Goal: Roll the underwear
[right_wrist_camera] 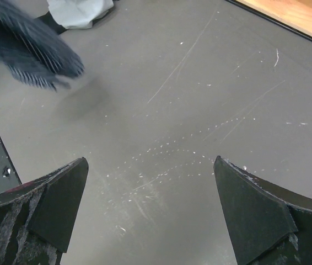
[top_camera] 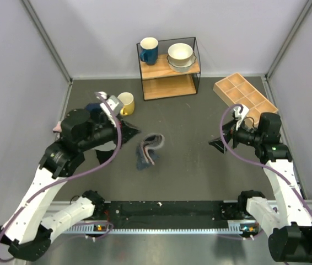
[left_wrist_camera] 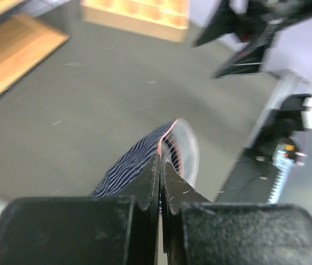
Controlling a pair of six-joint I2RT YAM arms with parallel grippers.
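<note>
A dark, finely striped piece of underwear (top_camera: 146,150), with a pinkish edge and a grey part, hangs in the air left of the table's middle. My left gripper is shut on it, the cloth pinched at the fingertips. In the right wrist view the striped cloth (right_wrist_camera: 32,41) is blurred, with a shadow on the table below. Its full shape is hidden, as it hangs bunched. Over at the right, my right gripper (top_camera: 218,144) stands open and empty, its fingers (right_wrist_camera: 54,207) wide apart above bare table.
Other clothes, including a light grey piece (top_camera: 106,147), lie at the left, mostly under my left arm. A yellow mug (top_camera: 126,103) stands behind them. At the back is a shelf (top_camera: 170,86); a wooden divided tray (top_camera: 238,94) sits back right. The table's middle (top_camera: 183,160) is clear.
</note>
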